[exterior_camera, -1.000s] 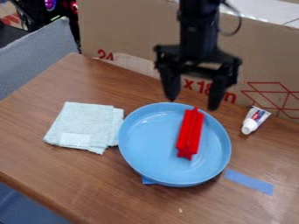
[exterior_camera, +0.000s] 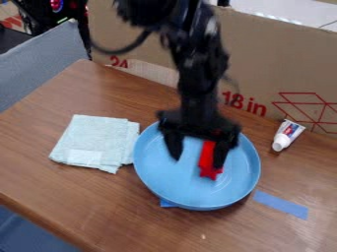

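Observation:
A light blue plate sits on the wooden table, holding a red elongated object on its right half, partly hidden by the arm. My gripper is low over the plate, open, its black fingers on either side of the red object. Whether they touch it cannot be told.
A folded pale cloth lies left of the plate and a white tube to the right. A cardboard wall closes off the back. The left part of the table is clear except for the folded cloth.
My gripper has come down from above the back of the plate to low over the plate, around the red object. The plate, cloth and tube have stayed in place.

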